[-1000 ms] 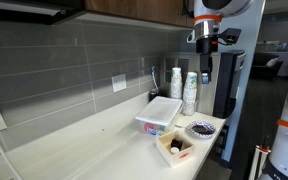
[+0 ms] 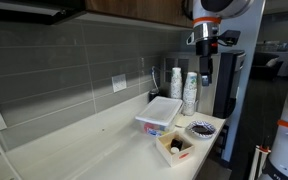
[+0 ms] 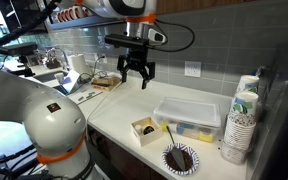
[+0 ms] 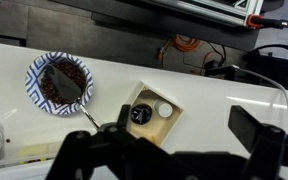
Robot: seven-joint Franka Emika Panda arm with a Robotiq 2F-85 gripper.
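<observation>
My gripper (image 3: 136,74) hangs high above the white counter, well clear of everything on it. In the wrist view the two dark fingers (image 4: 256,140) stand far apart, and the gripper holds nothing. Under it sits a small open beige box (image 4: 167,132) with a dark round item (image 4: 141,113) and a white round item (image 4: 163,108) inside. A blue-and-white patterned bowl (image 4: 35,94) holds brown bean-like pieces. A dark scoop or spatula (image 4: 60,83) rests in that bowl, its handle over the rim.
Behind the box stands a translucent lidded container (image 3: 187,116). Stacked white cups (image 3: 239,130) are at the right in exterior view 2. Cables (image 4: 185,45) lie beyond the counter's edge. In exterior view 1 the counter's left stretch (image 2: 79,155) is bare.
</observation>
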